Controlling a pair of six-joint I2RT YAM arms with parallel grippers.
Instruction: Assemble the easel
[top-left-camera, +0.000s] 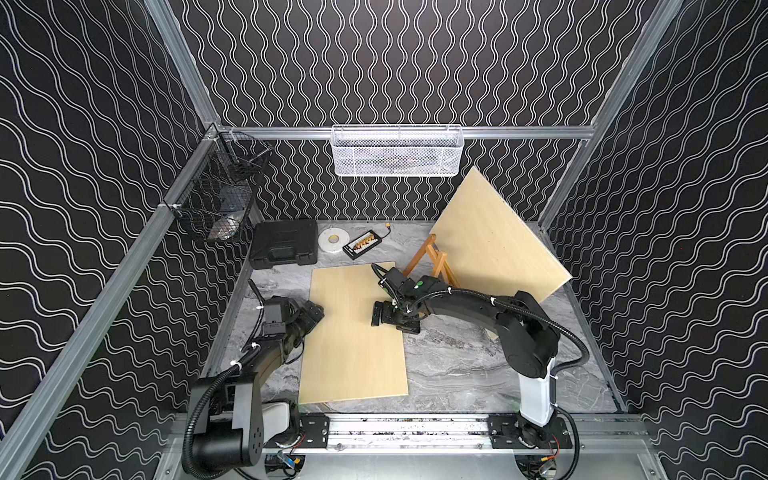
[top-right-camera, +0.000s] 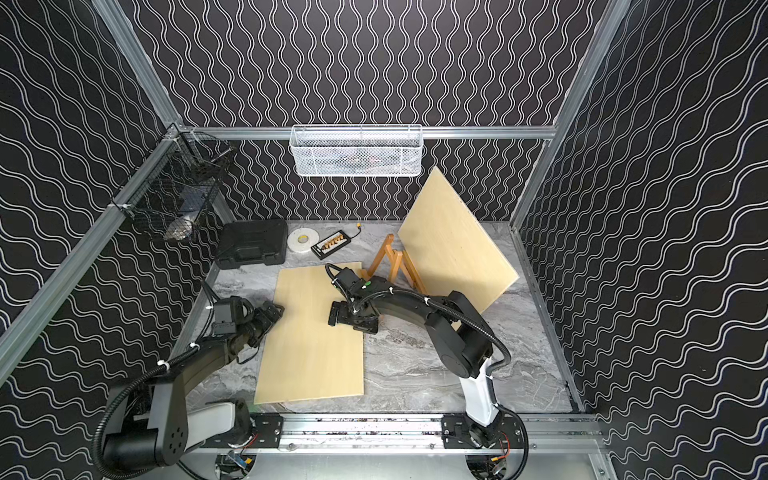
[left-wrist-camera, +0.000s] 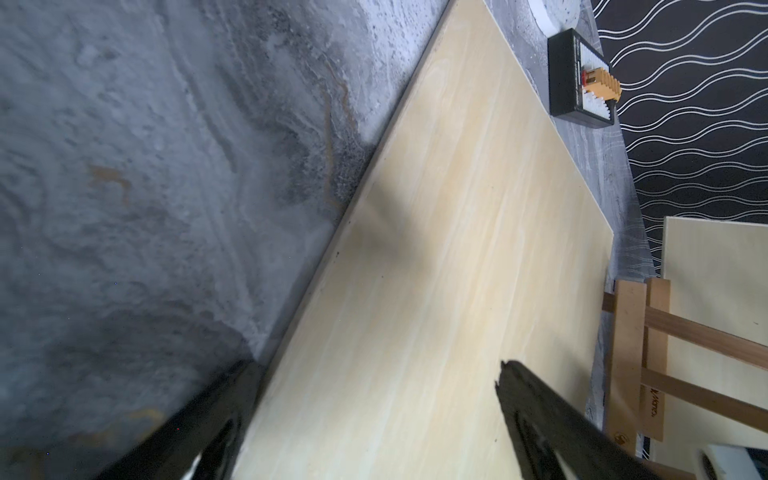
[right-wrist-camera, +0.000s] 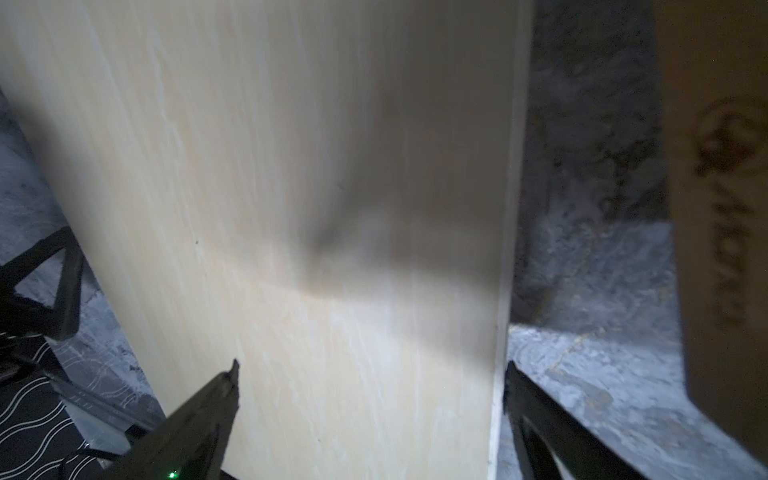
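A flat wooden board (top-left-camera: 352, 360) lies on the marble table. My left gripper is open low over its left edge, one finger on either side of that edge in the left wrist view. My right gripper is open low over the board's opposite edge, with nothing held. Just right of it stands the wooden easel frame (top-right-camera: 396, 260), partly hidden by the right arm in the top views, with a second board (top-right-camera: 448, 232) leaning upright behind it. A branded wooden piece (right-wrist-camera: 712, 264) is close beside the right gripper.
A black case (top-left-camera: 284, 240), a white tape roll (top-left-camera: 333, 233) and a small tray of parts (top-left-camera: 362, 244) lie at the back left. A white wire basket (top-left-camera: 396, 152) and a black one hang on the walls. Bare table shows at the front right.
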